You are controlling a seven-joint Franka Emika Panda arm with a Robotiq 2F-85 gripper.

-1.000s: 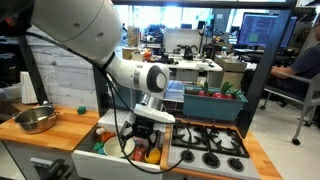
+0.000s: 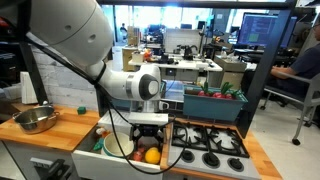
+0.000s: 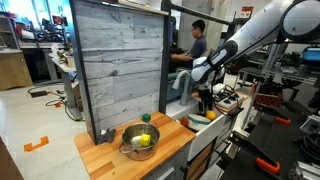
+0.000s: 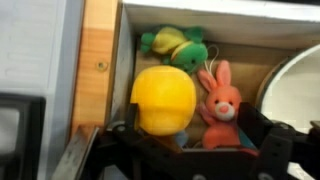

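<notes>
My gripper (image 2: 149,133) stands open over a pale drawer (image 2: 180,173), its fingers apart with nothing held. In the wrist view, a yellow-orange ball-like item (image 4: 165,100) lies near the left finger, in the drawer's corner. A pink-red bunny toy (image 4: 221,103) lies beside it, towards the right finger. Behind them is a green and yellow plush toy (image 4: 174,46). A white bowl (image 4: 296,88) is partly cut off at the right edge. Exterior view 1 shows the orange item (image 2: 153,156) below the gripper, to the right of the bowl (image 2: 117,146).
A stove (image 2: 210,148) adjoins the drawer on the right, with a blue-green basket (image 2: 211,107) behind it. On the wooden counter at left stands a metal pot (image 2: 37,120). The drawer's walls stand close around the toys.
Compared with a second ago, my gripper has shifted right, from near the bowl to above the orange item. The fingers stay open, and the drawer's contents look unmoved.
</notes>
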